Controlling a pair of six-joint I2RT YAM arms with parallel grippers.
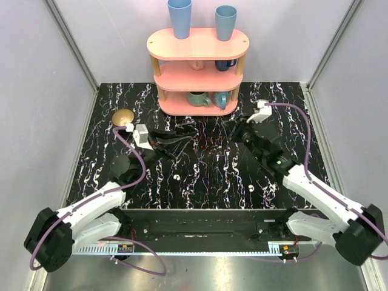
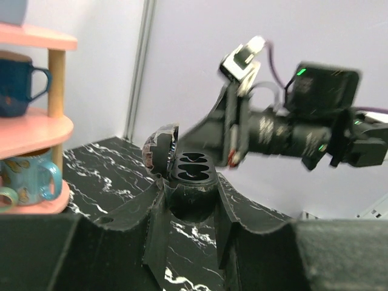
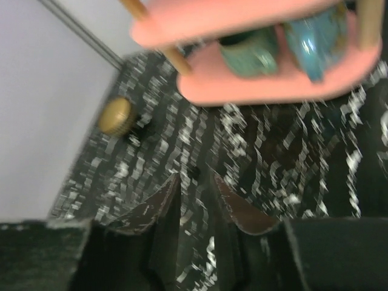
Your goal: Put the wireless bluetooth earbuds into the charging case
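The black charging case (image 2: 193, 182) has its lid (image 2: 160, 148) raised, and dark recesses show inside; whether they hold earbuds I cannot tell. My left gripper is shut on its lower part, holding it above the table. From above, this gripper (image 1: 193, 138) is left of my right gripper (image 1: 227, 130), with a short gap between them. In the right wrist view, the right gripper stands part open. A small dark spot (image 3: 193, 172) shows between its fingertips; I cannot tell what it is. No earbud can be made out clearly.
A pink shelf (image 1: 199, 79) with mugs and blue cups stands at the back. A tan bowl (image 1: 123, 117) sits at the back left. The front middle of the black patterned table (image 1: 212, 194) is free apart from small white spots.
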